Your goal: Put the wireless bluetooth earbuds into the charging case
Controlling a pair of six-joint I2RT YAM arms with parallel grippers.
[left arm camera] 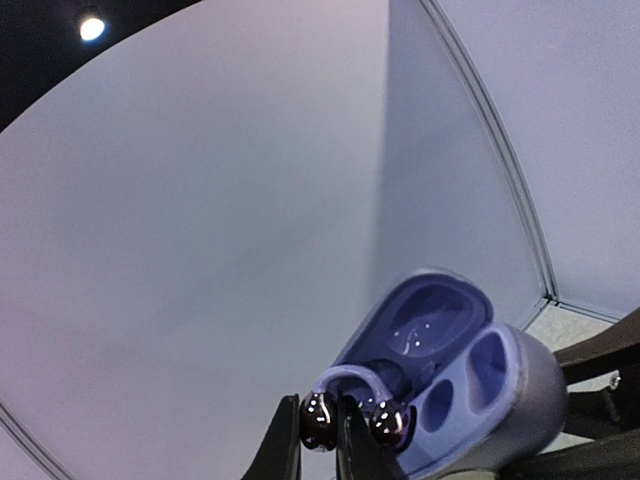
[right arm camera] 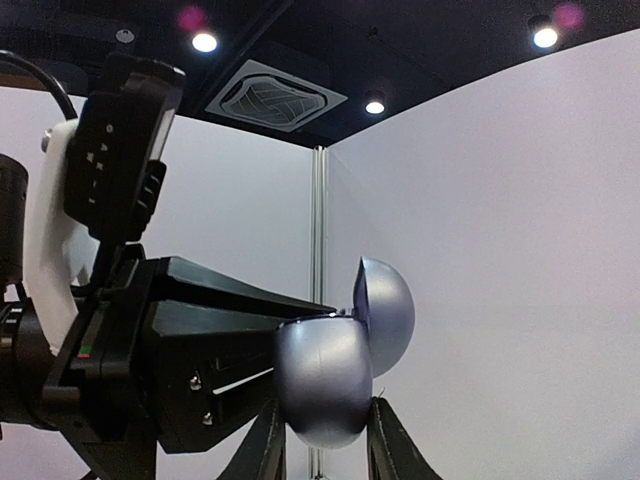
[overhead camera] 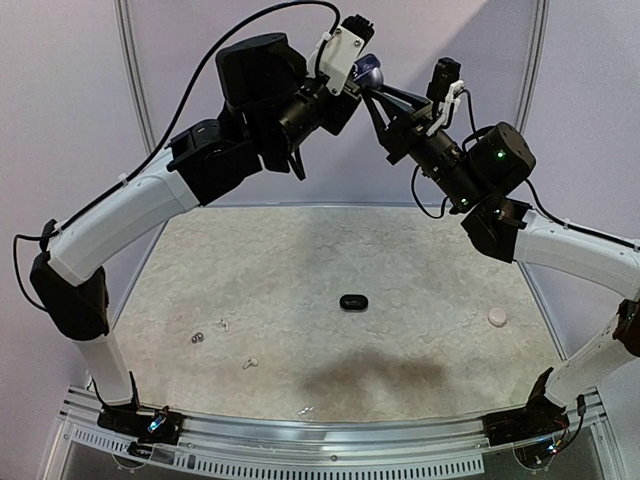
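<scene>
The lavender charging case (overhead camera: pixel 367 70) is raised high between my grippers. In the left wrist view, the open case (left arm camera: pixel 505 400) shows its hollows, with one clip-on earbud, its two glossy dark rounded ends joined by a lavender loop, at its near edge. My left gripper is shut at that earbud; the exact grip is partly hidden. In the right wrist view, the silver back of the case (right arm camera: pixel 325 375) sits at the tips of my right gripper, whose fingers stand somewhat apart around its underside.
Below, a black oval case (overhead camera: pixel 353 302), a pale round case (overhead camera: pixel 497 316) and several small earbuds (overhead camera: pixel 250 363) lie spread on the table (overhead camera: pixel 280 260). Walls surround the workspace; both arms are well above the tabletop.
</scene>
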